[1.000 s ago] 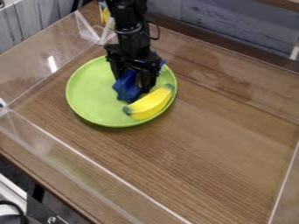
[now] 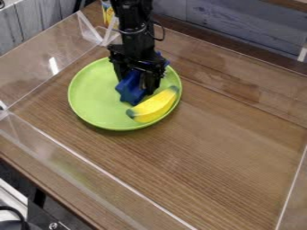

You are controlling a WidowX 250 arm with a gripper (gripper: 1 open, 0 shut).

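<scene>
A green plate (image 2: 90, 102) holds a blue object (image 2: 131, 89) and a yellow banana (image 2: 155, 105) on its right part. My black gripper (image 2: 135, 72) is at the back of the plate, down over the blue object and partly covering it. Its fingertips are too dark and small to make out clearly.
The wooden table (image 2: 216, 153) is clear to the right and in front of the plate. A small yellow object (image 2: 107, 14) is at the back left, by clear plastic. The table's edge runs along the back right.
</scene>
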